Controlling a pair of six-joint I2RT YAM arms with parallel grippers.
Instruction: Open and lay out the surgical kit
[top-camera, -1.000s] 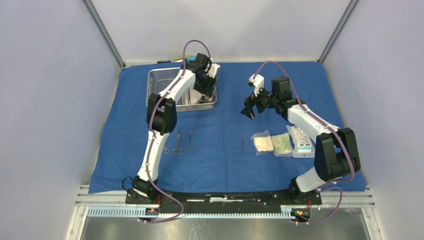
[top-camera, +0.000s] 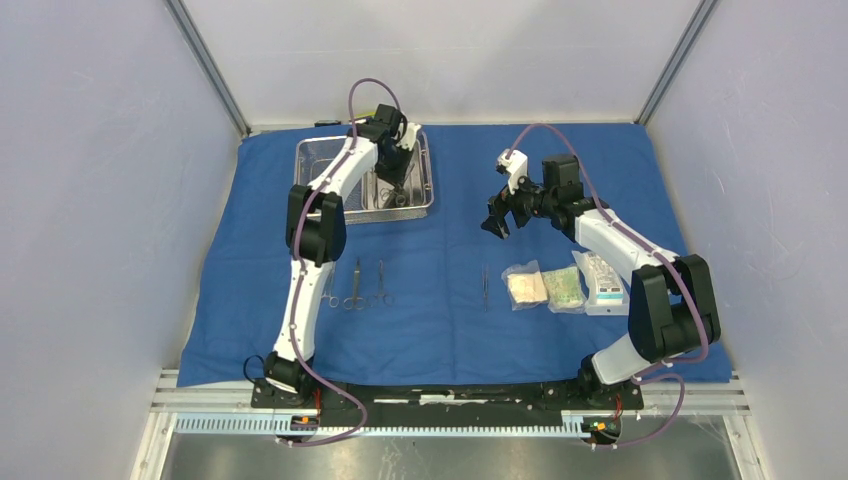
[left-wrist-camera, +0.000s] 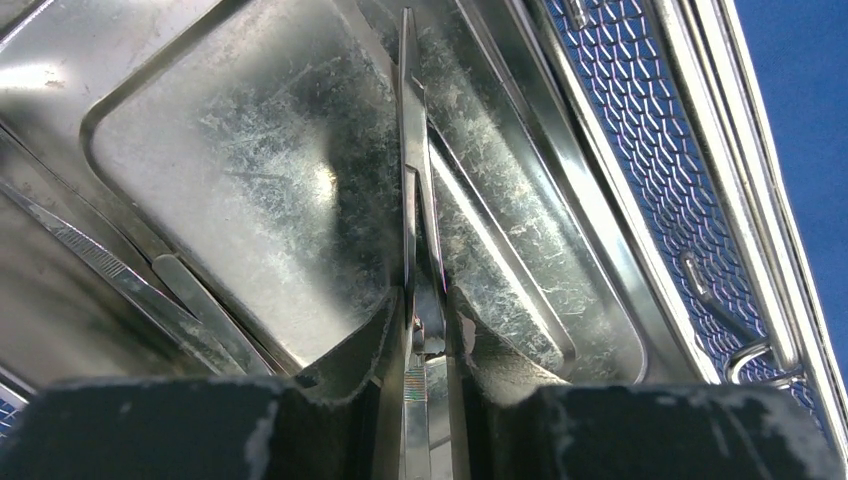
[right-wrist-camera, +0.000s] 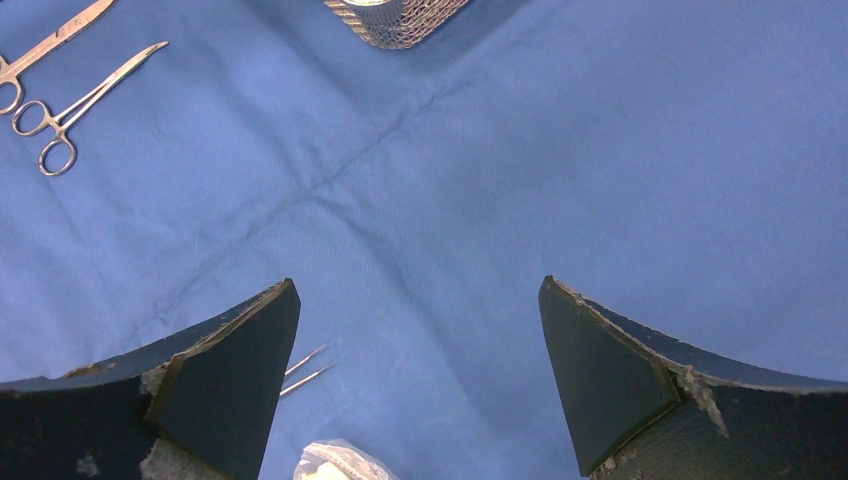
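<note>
A wire basket (top-camera: 318, 212) with a metal tray (left-wrist-camera: 270, 200) inside stands at the back left of the blue cloth. In the left wrist view a slim metal instrument (left-wrist-camera: 413, 130) runs between the close-set fingers of my left gripper. Whether they grip it firmly, or whether it still rests on the tray, I cannot tell. Two more slim instruments (left-wrist-camera: 125, 275) lie to the left in the tray. My right gripper stands wide open and empty above the cloth.
Scissor-like instruments (top-camera: 356, 285) lie in a row before the basket, partly behind the left arm. Tweezers (top-camera: 485, 288), a cream packet (top-camera: 525, 286), a green packet (top-camera: 565, 290) and a white package (top-camera: 603, 285) lie right of centre. The cloth's middle (top-camera: 440, 340) is free.
The right arm and the laid-out things have stayed put.
</note>
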